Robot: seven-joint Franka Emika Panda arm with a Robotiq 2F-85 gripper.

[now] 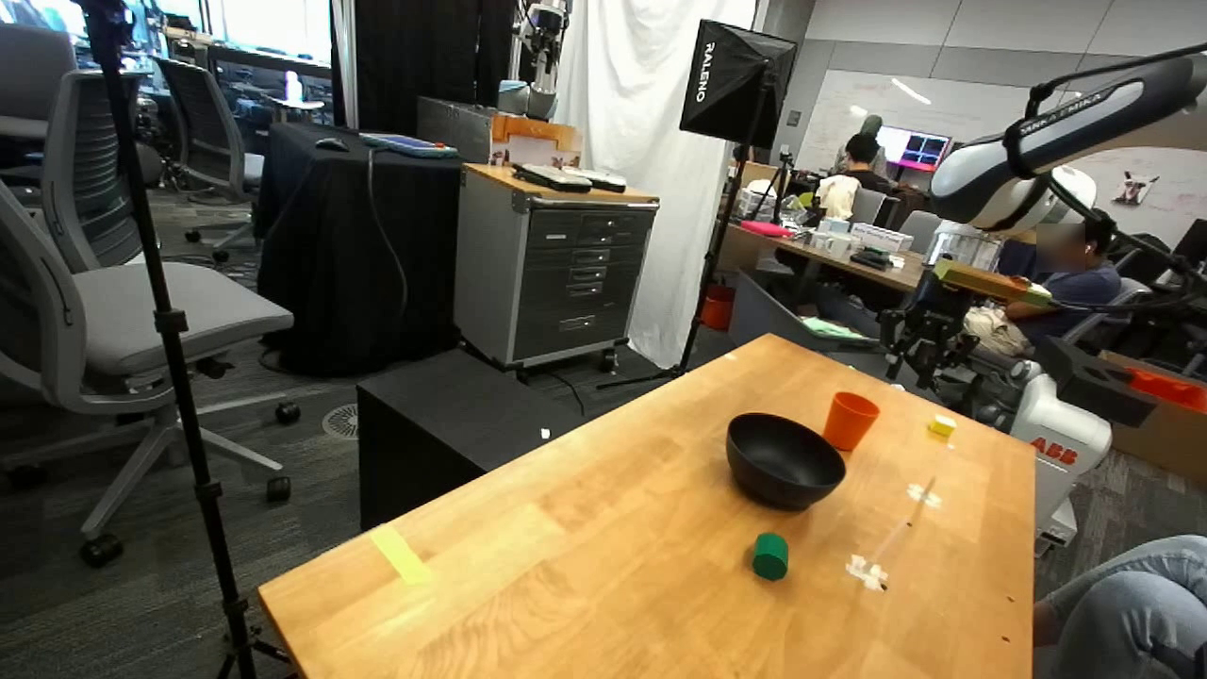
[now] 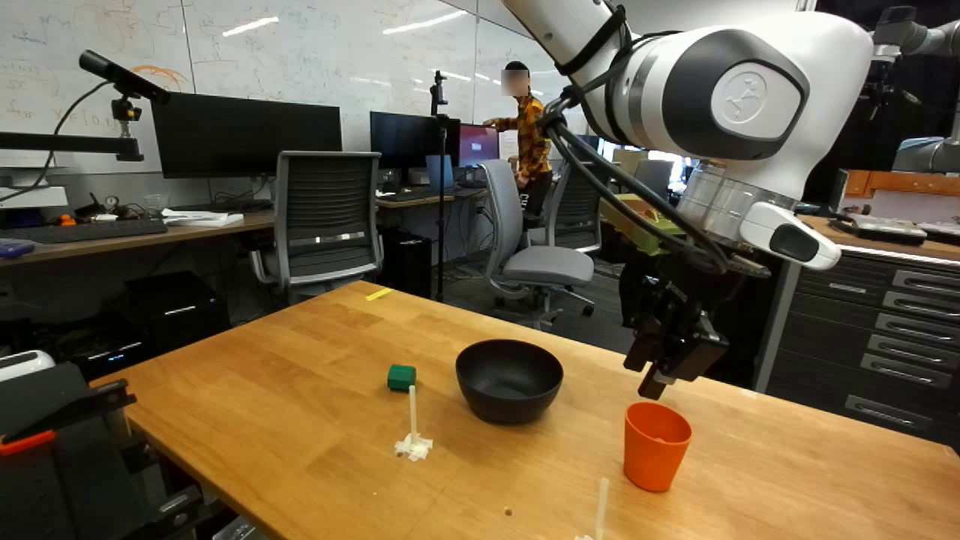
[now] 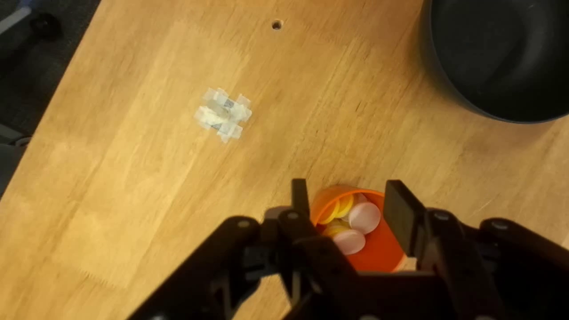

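An orange cup [image 2: 655,454] stands upright on the wooden table. Looking down into it, the wrist view shows several pale pink and yellow round pieces [image 3: 363,217] inside. My gripper is open, and the cup's rim appears between its two fingers, with nothing held. From the side, the gripper [image 2: 661,373] hangs above the cup, apart from it. A black bowl [image 1: 781,458] sits beside the cup and looks empty in the wrist view. On the table near the bowl lies a green block [image 1: 770,555].
A small yellow block [image 1: 942,425] lies near the table's far right corner. Two thin white upright sticks are taped to the tabletop. The table [image 1: 543,532] is clear towards the yellow tape strip [image 1: 401,554].
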